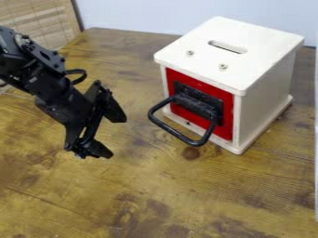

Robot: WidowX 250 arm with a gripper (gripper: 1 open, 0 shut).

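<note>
My black gripper (pixel 104 131) hangs over the wooden table at the left, its two fingers apart with nothing between them. To its right stands a white box (pixel 263 98) with a slot and two small knobs on top and a red front panel (pixel 222 136). A black mechanism on that panel carries a looped black handle (pixel 172 132), which sticks out toward the front left, a short way from my gripper and not touching it.
The wooden table (pixel 162 200) is clear in front and between arm and box. A cardboard piece (pixel 37 56) lies at the back left, and a pale wall stands behind the box.
</note>
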